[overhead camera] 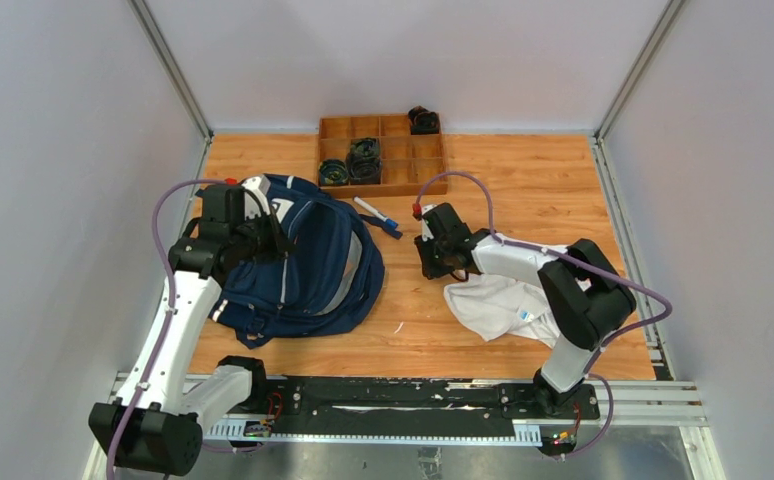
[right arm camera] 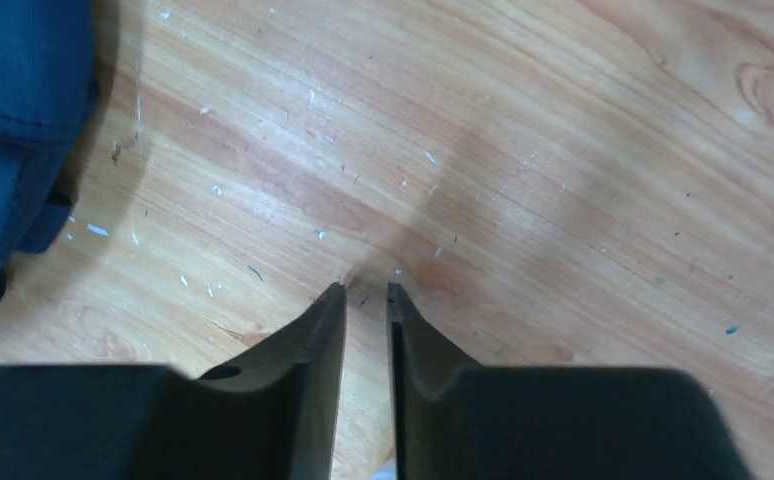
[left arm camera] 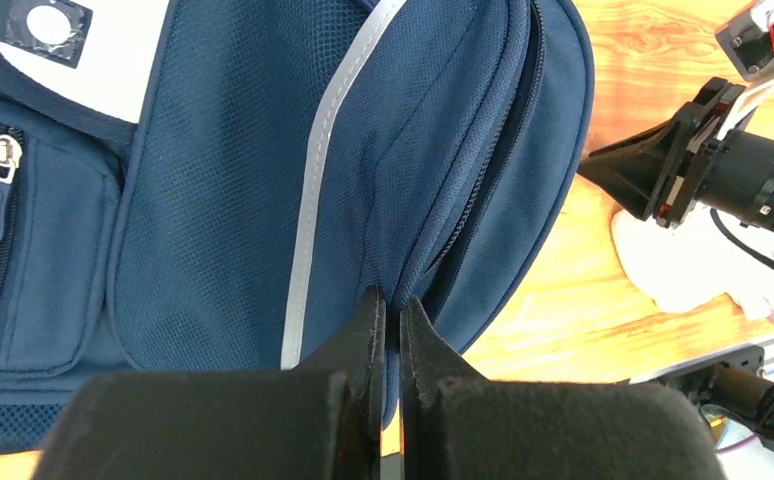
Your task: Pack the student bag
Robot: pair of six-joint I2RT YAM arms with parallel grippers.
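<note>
The dark blue student bag (overhead camera: 308, 265) lies on the left half of the table. My left gripper is shut on a fold of its fabric near the pocket zip. A white marker with a blue cap (overhead camera: 376, 212) rests on the table by the bag's strap. To the right of the bag, my right gripper (overhead camera: 429, 270) hangs above bare wood. In the right wrist view its fingers (right arm camera: 315, 385) stand slightly apart, with nothing between their tips. A pale bluish bit at that view's bottom edge is too cut off to identify.
At the back stands a wooden compartment tray (overhead camera: 395, 188) with dark round items in a few cells. A white cloth (overhead camera: 493, 308) lies at the right front, partly under the right arm. The table's back right is clear.
</note>
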